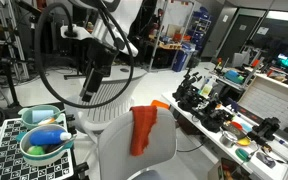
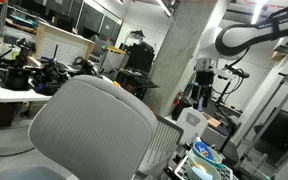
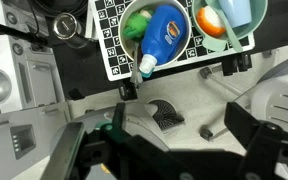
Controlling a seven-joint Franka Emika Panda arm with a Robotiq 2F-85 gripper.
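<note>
My gripper is open in the wrist view, its two dark fingers wide apart with nothing between them. Beyond the fingers, a blue bottle (image 3: 162, 36) lies in a round bowl next to a green item (image 3: 136, 24). A second bowl to its right has an orange and white item (image 3: 210, 20) and a light blue object (image 3: 237, 10) in it. In exterior view 1, a red cloth (image 1: 142, 130) hangs over the back of a grey chair (image 1: 164, 150). The arm's lower end hangs behind the chair, above and right of the bowls; its fingers are hard to make out there.
The bowls rest on a white board with a black checkered pattern. A metal container (image 3: 69, 28) stands at the upper left of the wrist view. Below the gripper lies open grey floor (image 3: 189, 105). A cluttered table (image 1: 209, 110) stands beyond the chair.
</note>
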